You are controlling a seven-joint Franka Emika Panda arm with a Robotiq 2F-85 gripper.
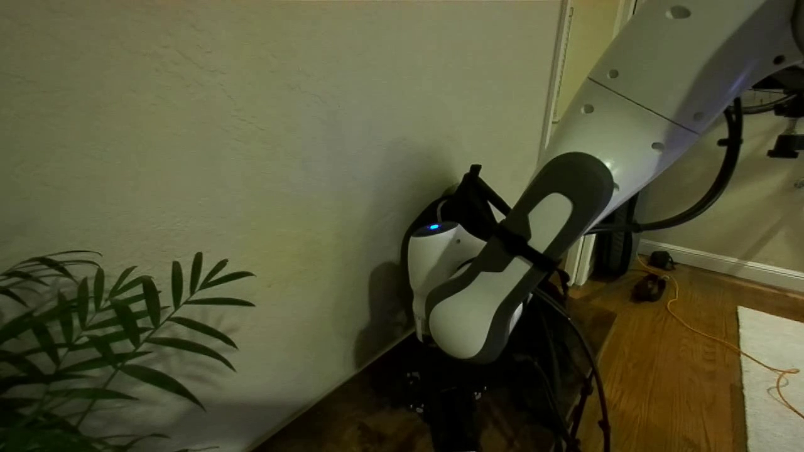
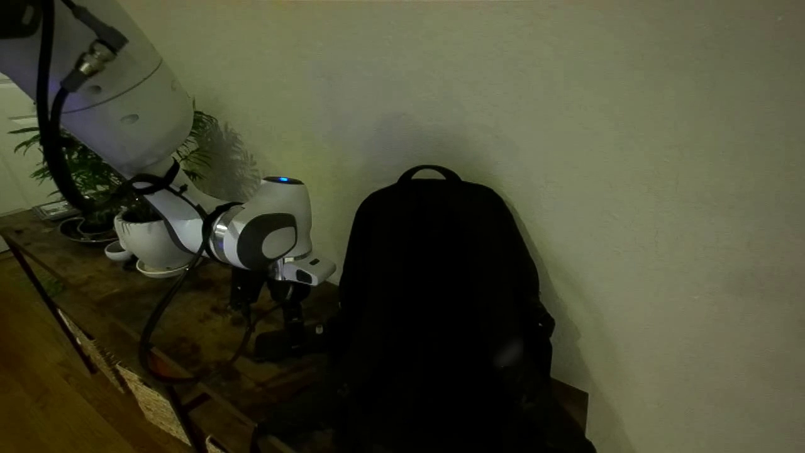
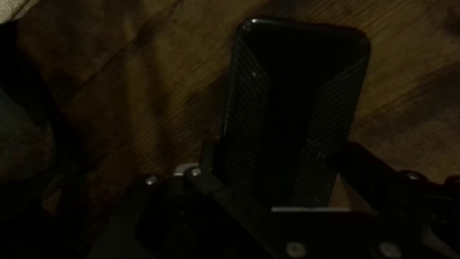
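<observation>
A black, round-cornered flat object (image 3: 286,86) with ribbed sides lies on the dark wooden surface in the wrist view. My gripper straddles its lower part, one finger at either long edge. The fingers stand apart; in this dim light I cannot tell whether they press on it. In exterior view 2, the gripper (image 2: 290,321) points down just left of a large black backpack (image 2: 438,302). In exterior view 1 the arm partly hides the backpack, and the gripper is mostly lost in shadow.
The backpack stands close against the wall (image 2: 656,189), tight beside the gripper. Left along the wooden bench (image 2: 196,309) are a white plant pot (image 2: 151,238) and leafy plants (image 1: 128,324). A cable (image 2: 151,332) hangs from the arm over the bench's front.
</observation>
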